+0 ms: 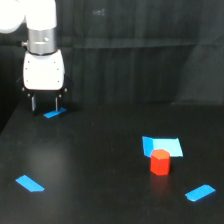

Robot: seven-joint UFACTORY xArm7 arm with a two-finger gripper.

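Observation:
In the upper left of the camera view, my gripper (45,103) points down from the white arm (44,70). Its two dark fingers stand apart, and nothing shows between them. At the right of the dark table is a small red block (160,164) with a faceted outline. Just behind it is a light blue, angular piece (170,147), partly covered by the red block; whether the two touch, I cannot tell. The gripper is well to the left of both and farther back.
A flat blue piece (55,113) lies close to the gripper's fingertips. Another blue strip (30,184) is at the front left, and one more strip (201,193) at the front right. Bare black table (95,165) fills the middle. A dark curtain (140,50) hangs behind.

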